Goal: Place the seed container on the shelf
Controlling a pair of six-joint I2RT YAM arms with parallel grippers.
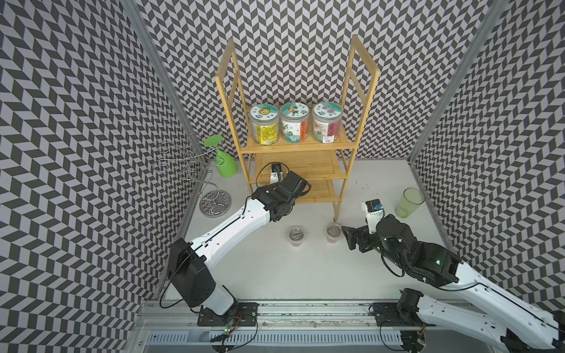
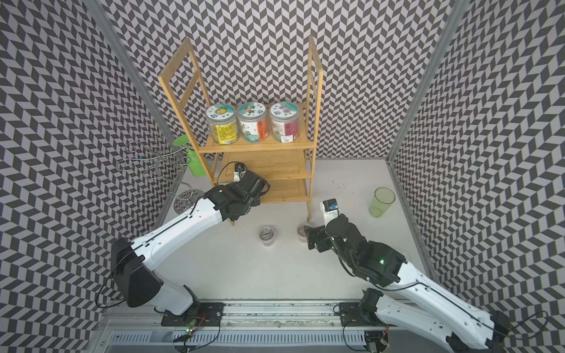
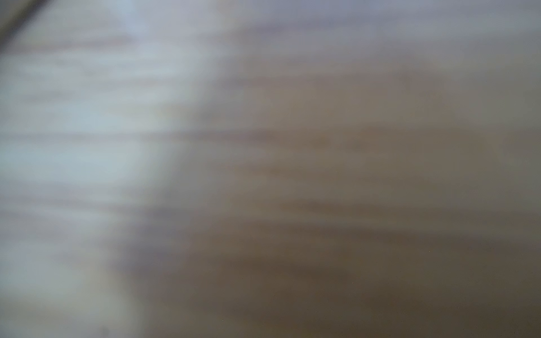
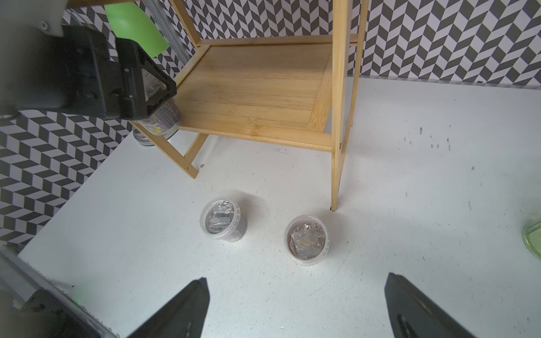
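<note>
In the right wrist view my left gripper is at the left edge of the shelf board (image 4: pixel 253 90), with a clear labelled seed container (image 4: pixel 163 121) at its fingers; how tightly the fingers close on it is unclear. The left wrist view shows only blurred wood. Two more clear containers, stand on the table in front of the rack. My right gripper stands open and empty near them, its two fingertips at the bottom of the right wrist view.
Three labelled jars (image 1: pixel 294 126) fill the upper shelf. A green watering can (image 1: pixel 226 164) and wire stand (image 1: pixel 214 203) are left of the rack; a green glass (image 1: pixel 409 203) stands right. The table front is clear.
</note>
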